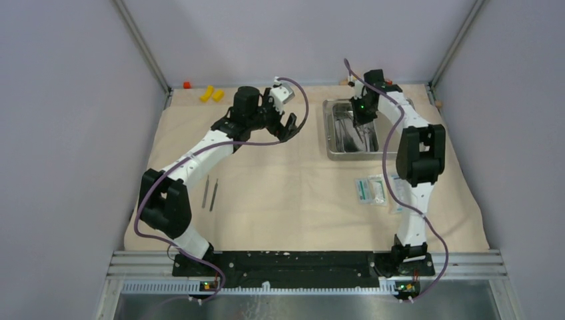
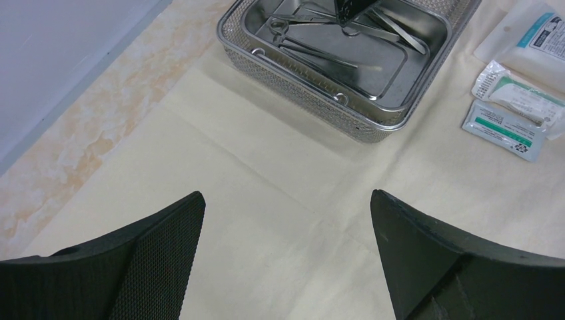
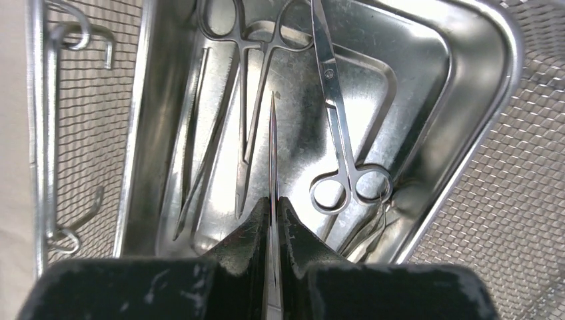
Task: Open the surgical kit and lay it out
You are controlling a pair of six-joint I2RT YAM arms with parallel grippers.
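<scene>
In the right wrist view, my right gripper is shut on a thin, pointed metal instrument (image 3: 272, 147), whose tip reaches past the fingers over the steel tray (image 3: 133, 153). Inside the tray lie scissors (image 3: 330, 77), a ringed clamp (image 3: 244, 100) and slim tools along one side (image 3: 190, 113). From above, the right gripper hangs over the tray's left half. My left gripper stands open and empty above bare cloth, left of the tray. Two slender instruments (image 1: 205, 192) lie side by side on the cloth at the left.
A wire mesh basket (image 2: 310, 100) surrounds the tray. Sealed packets (image 2: 506, 127) lie in front of it. Yellow pieces (image 1: 207, 93) sit at the back left edge. The middle of the cloth (image 1: 293, 200) is clear.
</scene>
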